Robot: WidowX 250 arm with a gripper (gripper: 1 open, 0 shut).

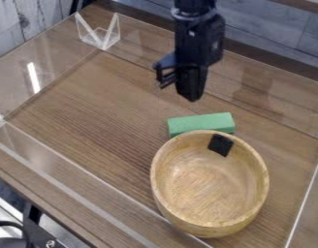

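Note:
My gripper (188,92) is raised over the back middle of the wooden surface, shut, with nothing visible between its fingers. A green block (200,124) lies below it, just behind a round wooden bowl (178,203). A small black object (220,144) sits at the bowl's back right rim.
A clear wire-like or plastic piece (100,33) stands at the back left. The left and middle of the wooden surface (84,126) are otherwise bare. Walls or raised edges border the back and sides.

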